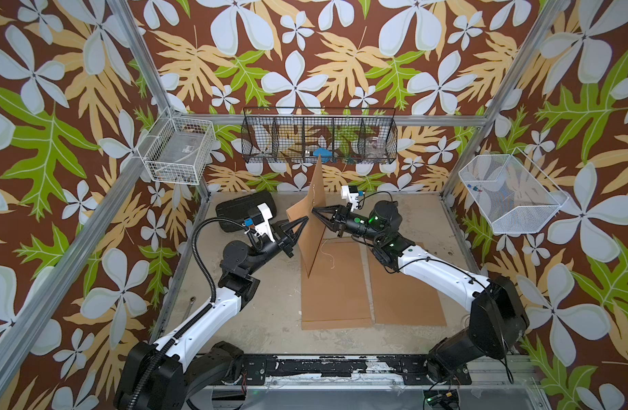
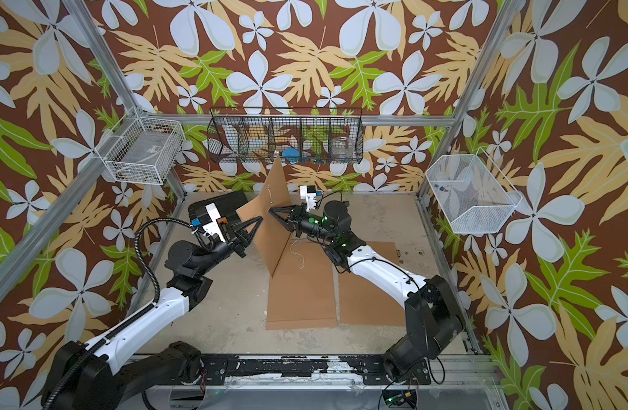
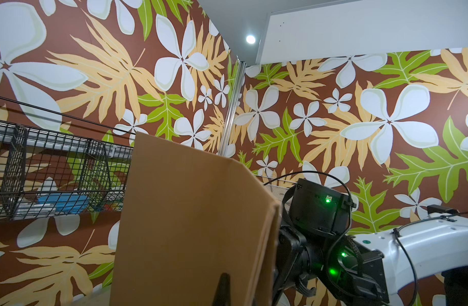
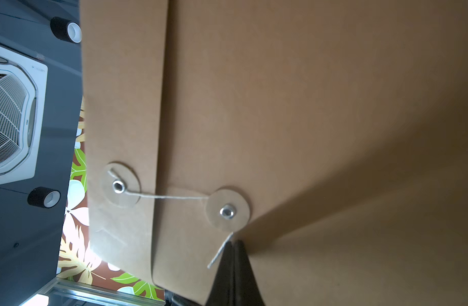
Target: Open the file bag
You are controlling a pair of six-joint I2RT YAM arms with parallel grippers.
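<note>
A brown file bag (image 1: 312, 239) stands upright above the floor, raised between my two arms. My left gripper (image 1: 305, 220) is shut on its edge; in the left wrist view one dark finger (image 3: 222, 291) shows against the bag's face. On the other side, my right gripper is shut, tips by the lower round button (image 4: 227, 210), nothing seen gripped. A white string (image 4: 177, 196) runs straight from the flap button (image 4: 118, 186) to this button. Its loose end (image 4: 218, 253) hangs just left of the right fingertips. The flap (image 4: 121, 112) lies against the bag.
Two more brown file bags (image 1: 334, 294) (image 1: 409, 294) lie flat on the floor below, the nearer one with a loose string. A black case (image 1: 245, 208) lies at the back left. Wire baskets (image 1: 180, 150) (image 1: 320, 140) (image 1: 512, 194) hang along the walls.
</note>
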